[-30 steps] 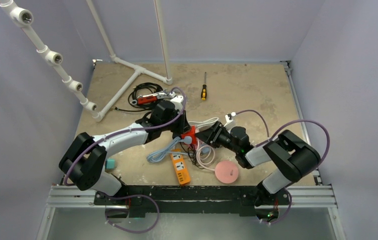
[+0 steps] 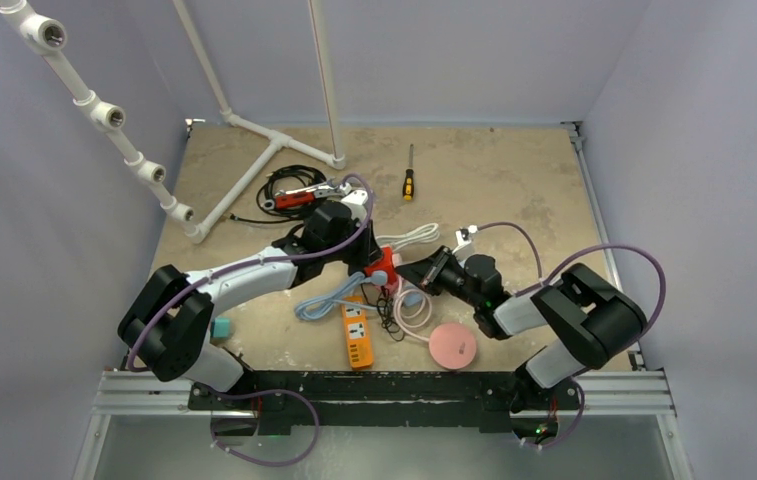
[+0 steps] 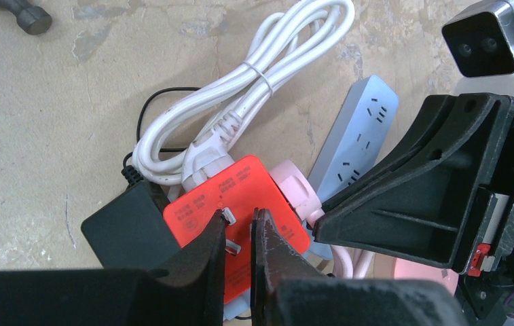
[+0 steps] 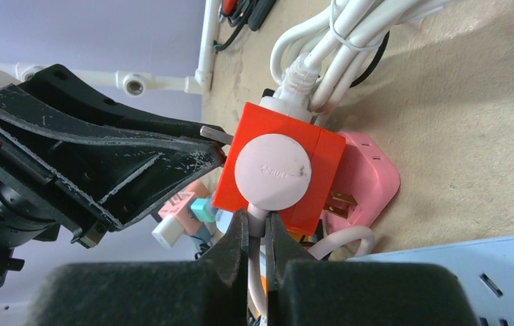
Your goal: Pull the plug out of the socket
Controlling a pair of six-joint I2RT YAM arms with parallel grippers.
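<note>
A red cube socket sits mid-table among cables. In the left wrist view my left gripper is shut at its red top face, beside short metal pieces; what it grips is unclear. A pink plug sits at the cube's right side, where the tip of my right gripper reaches it. In the right wrist view the pink plug covers part of the cube, and my right gripper is shut on its neck, just where the cable leaves it. A white plug is on another side.
An orange power strip, a pale blue strip, a pink round item and coiled cables crowd around the cube. A screwdriver and white pipe frame stand at the back; the table's right rear is clear.
The right arm has shifted very slightly, its fingers looking more closed at the cube. The left arm holds still.
</note>
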